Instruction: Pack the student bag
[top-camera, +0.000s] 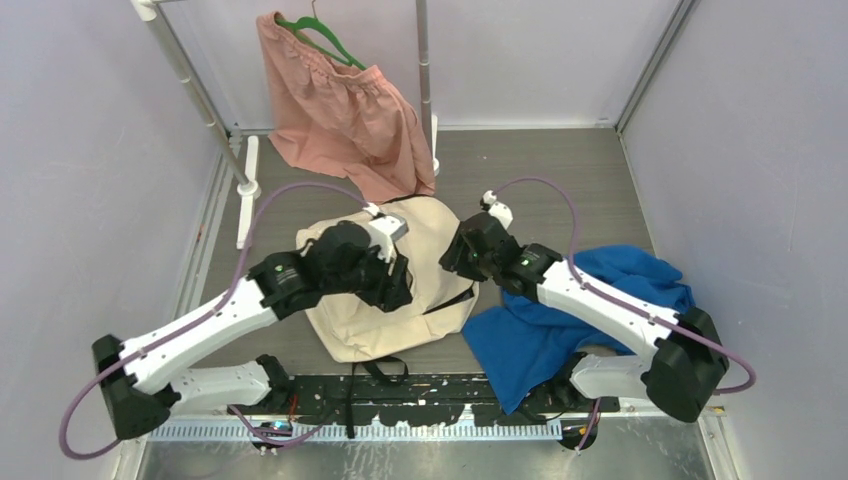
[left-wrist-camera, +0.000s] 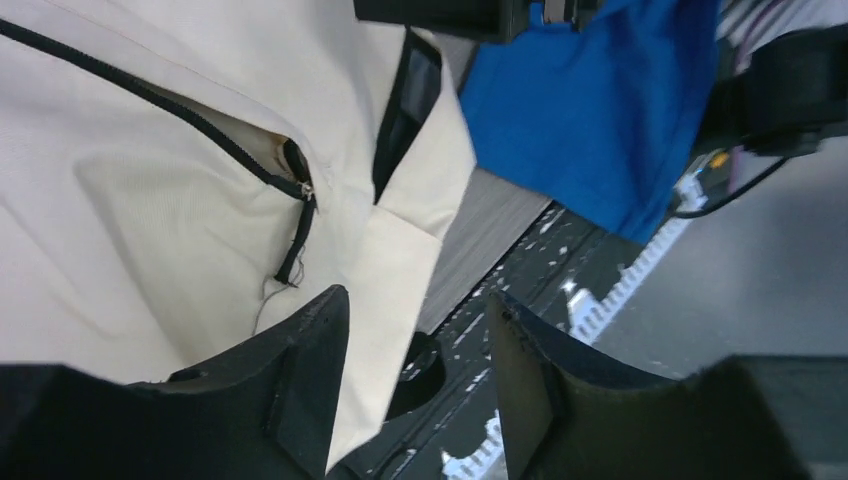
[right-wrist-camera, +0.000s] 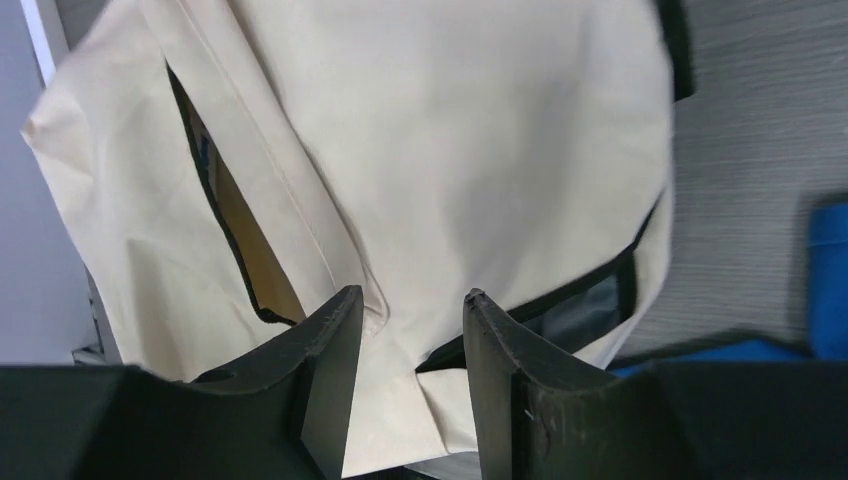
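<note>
A cream bag (top-camera: 440, 240) lies on the floor between my arms, its black-zipped opening (left-wrist-camera: 230, 145) gaping in both wrist views. My left gripper (top-camera: 393, 300) is over the middle of the bag, its fingers (left-wrist-camera: 312, 370) parted. In the left wrist view nothing sits between them. At the bag's right edge hangs my right gripper (top-camera: 447, 264), also open. Cream fabric lies beyond its parted fingers (right-wrist-camera: 335, 350) in the right wrist view, and none shows gripped. The left forearm and gripper hide part of the zip from above.
Blue cloth (top-camera: 520, 350) lies crumpled at right, partly under the right arm. Pink shorts (top-camera: 345, 110) hang from a green hanger (top-camera: 335, 45) behind the bag, on a rack with pale poles (top-camera: 424, 80). Bare grey floor (top-camera: 540, 160) shows at back right.
</note>
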